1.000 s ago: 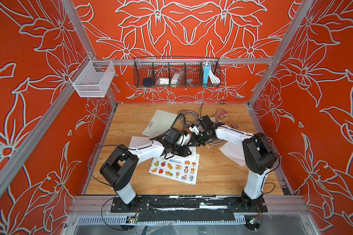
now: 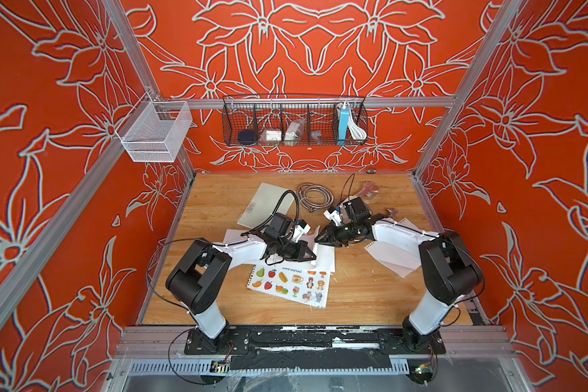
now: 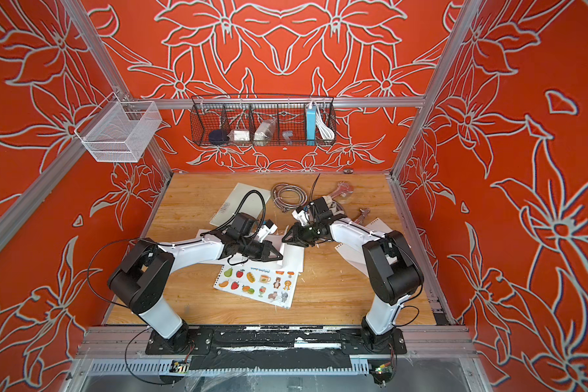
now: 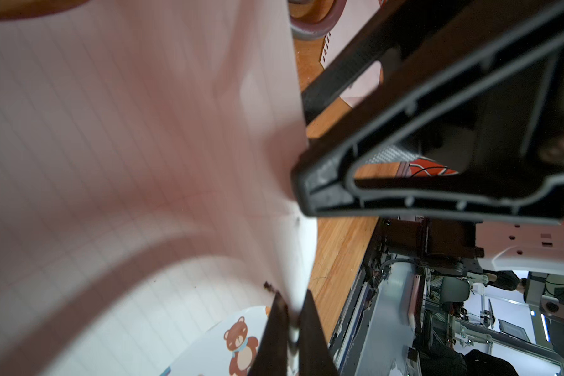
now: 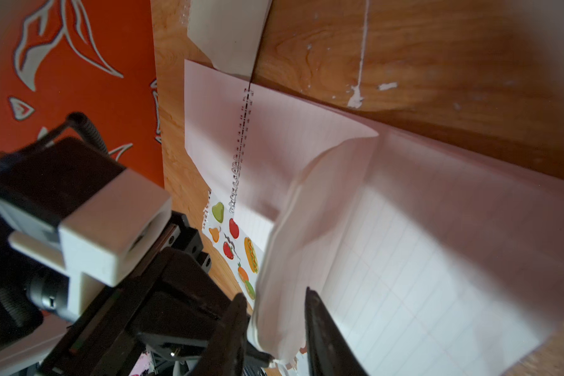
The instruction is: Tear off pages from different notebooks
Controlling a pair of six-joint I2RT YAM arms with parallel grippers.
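Observation:
A lined spiral notebook point(image 5: 420, 263) lies open at the table's centre, a page point(image 5: 307, 232) lifted in a curl. My left gripper is shut on the near edge of that page, seen in the left wrist view. My right gripper stands part open beside the curled page, fingers either side of its edge as the right wrist view shows; whether they touch it is unclear. The sticker notebook point(image 2: 287, 287), printed with fruit and animals, lies in front, partly under the lined one.
A closed notebook point(image 2: 266, 201) and coiled hose point(image 2: 313, 196) lie at the back, loose paper point(image 2: 392, 261) at the right. A wire basket point(image 2: 294, 121) hangs on the back wall. The table's front corners are clear.
My right arm has shifted rightward and slightly toward the front. My left gripper has moved a little left with the page.

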